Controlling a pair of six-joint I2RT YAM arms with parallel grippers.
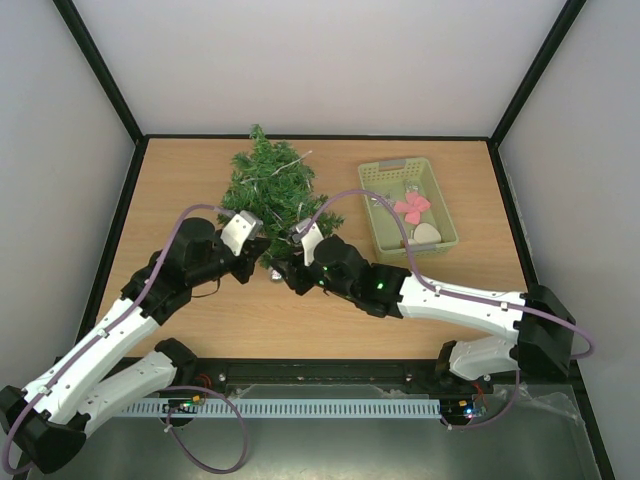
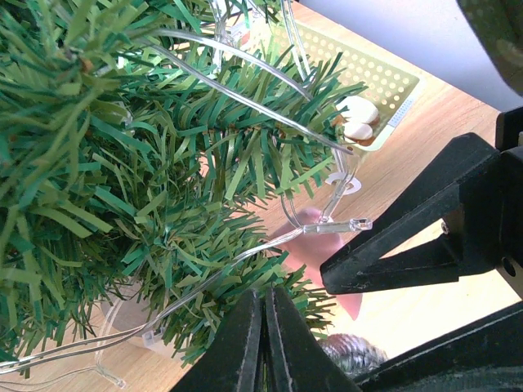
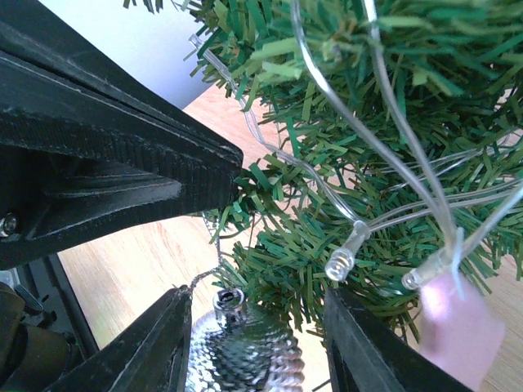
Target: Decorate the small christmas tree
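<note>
The small green tree [image 1: 270,185] stands on the table, strung with clear light wires. In the right wrist view a silver ball [image 3: 245,355] hangs by its thin cord under a branch tip. My right gripper is open around the ball, its fingers [image 3: 147,343] apart from it on both sides. On that branch tip my left gripper is shut, with green needles at its fingertips. Only the ball's upper edge [image 2: 353,353] shows in the left wrist view, the rest hidden by the grippers.
A light green basket [image 1: 447,205] at the right holds a pink bow [image 1: 412,207] and a round pale piece [image 1: 426,234]. A pink ornament [image 2: 315,245] shows beside the branches in the left wrist view. The table's front middle is bare.
</note>
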